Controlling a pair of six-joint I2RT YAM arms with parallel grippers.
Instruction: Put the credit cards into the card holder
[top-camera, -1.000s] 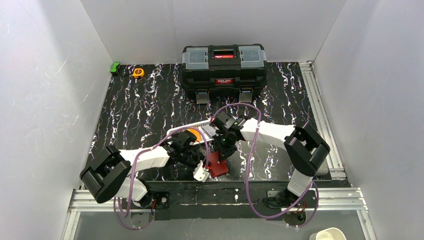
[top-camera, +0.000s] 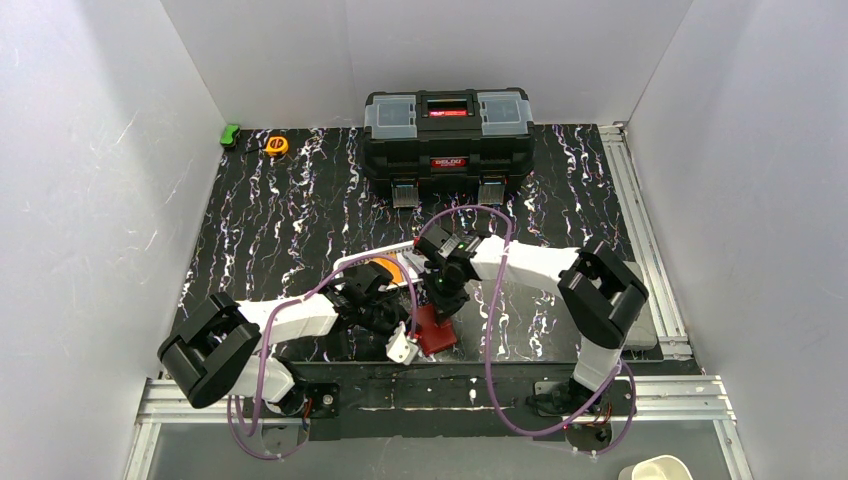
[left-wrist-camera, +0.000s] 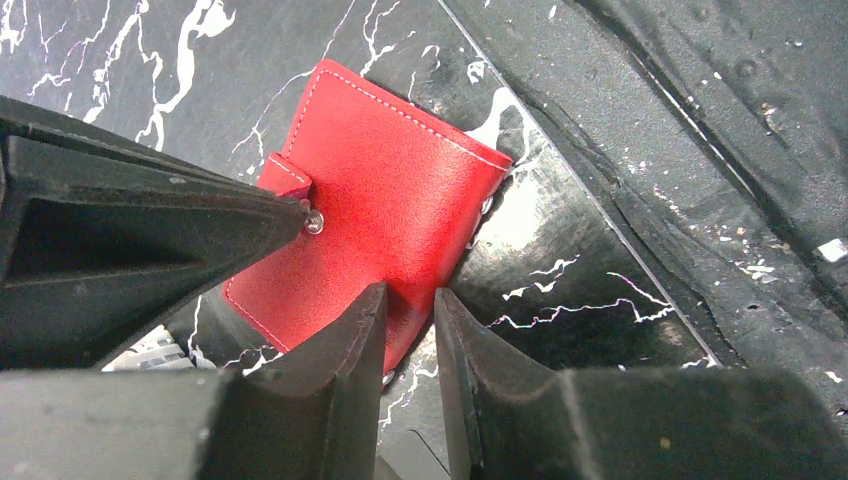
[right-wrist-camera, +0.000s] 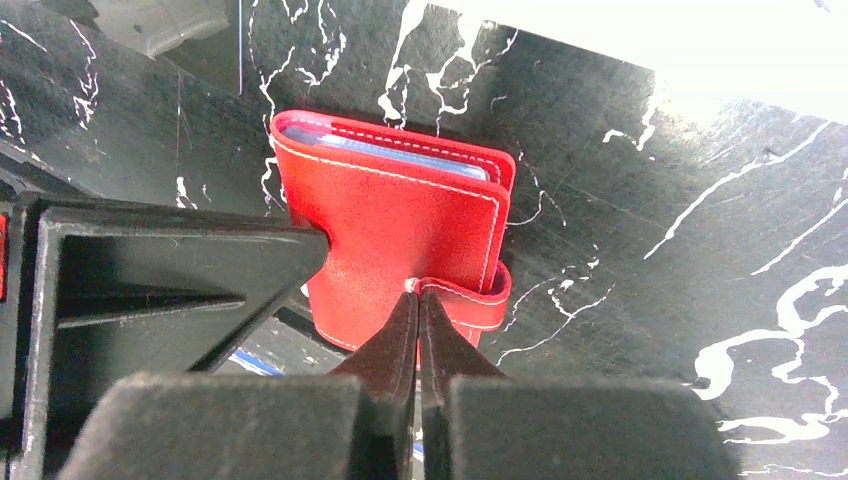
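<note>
The red card holder (top-camera: 436, 338) lies on the black table near its front edge. In the right wrist view, bluish-white card edges or sleeves (right-wrist-camera: 395, 152) show in the open side of the holder (right-wrist-camera: 390, 215). My right gripper is shut, its tips at the end of the red strap (right-wrist-camera: 465, 303) by the snap. My left gripper is slightly open across the side edge of the holder (left-wrist-camera: 400, 170), one finger (left-wrist-camera: 365, 325) over the red cover and the other just outside it. Whether the tips grip the edge is hard to tell.
Both arms crowd close over the holder. A white tray (top-camera: 345, 262) with an orange round thing (top-camera: 385, 268) is behind them. The black toolbox (top-camera: 448, 150) stands at the back. Free table lies to the right and back left.
My right arm has shifted slightly to the left over the holder. The left arm and the holder look almost unchanged.
</note>
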